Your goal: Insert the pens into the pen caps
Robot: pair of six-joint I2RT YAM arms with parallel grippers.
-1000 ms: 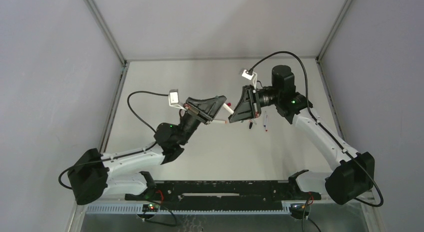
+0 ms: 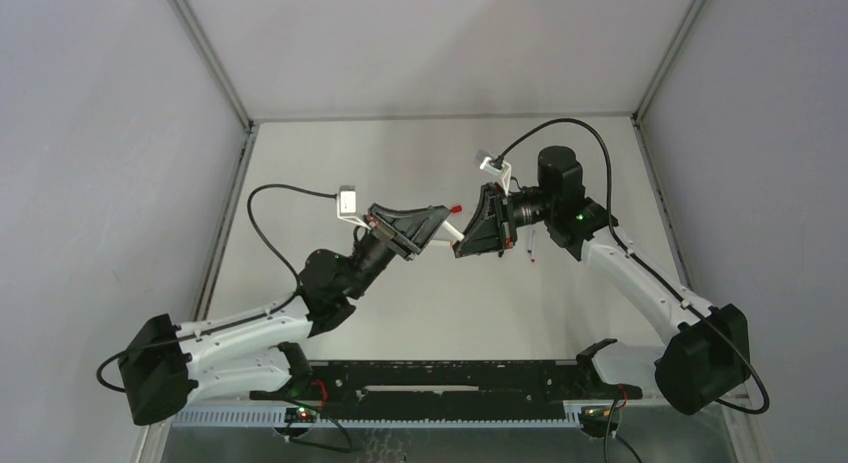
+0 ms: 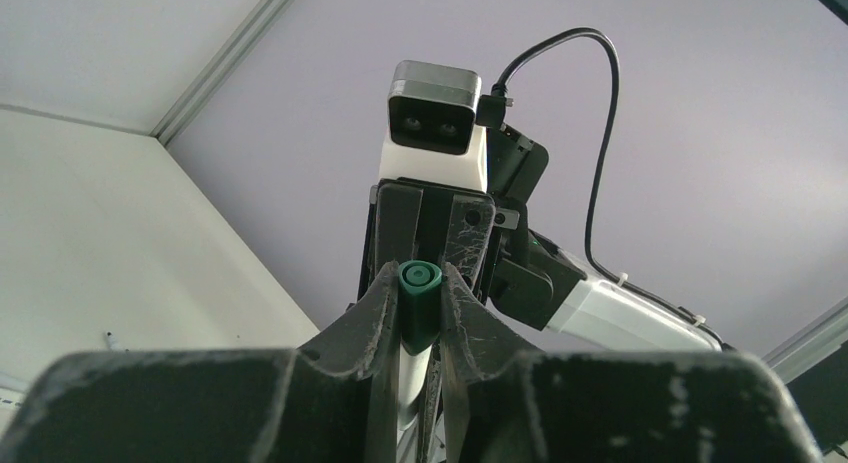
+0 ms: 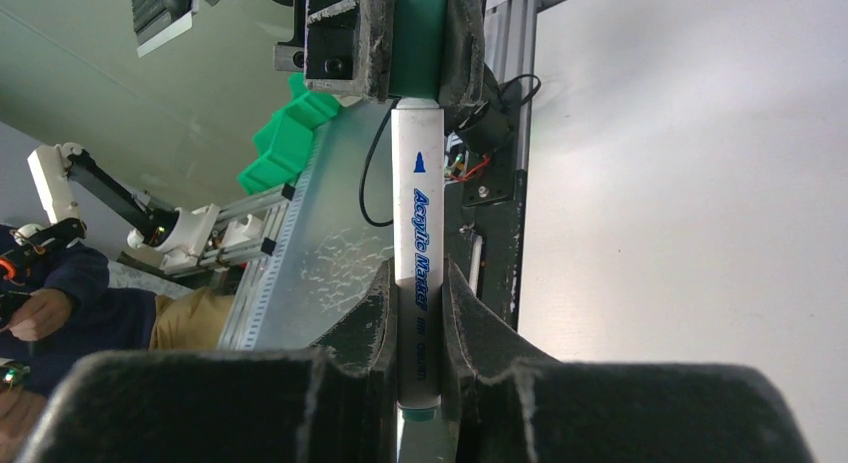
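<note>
In the middle of the top view my left gripper point(image 2: 440, 219) and right gripper point(image 2: 462, 241) meet over the table point(image 2: 300, 163). My left gripper is shut on a green pen cap point(image 3: 419, 299). My right gripper is shut on a white Acrylic Marker pen point(image 4: 420, 243), which runs in line with the cap, its upper end at the cap's mouth; how far inside it sits I cannot tell. A red piece point(image 2: 455, 209) shows just behind the left fingertips.
Loose pens point(image 2: 532, 245) lie on the table under the right arm. The table's left and front middle parts are clear. Green bins point(image 4: 285, 143) and a seated person show outside the workspace in the right wrist view.
Both grippers and arms have shifted slightly toward the front of the table, with the pen and cap still between them.
</note>
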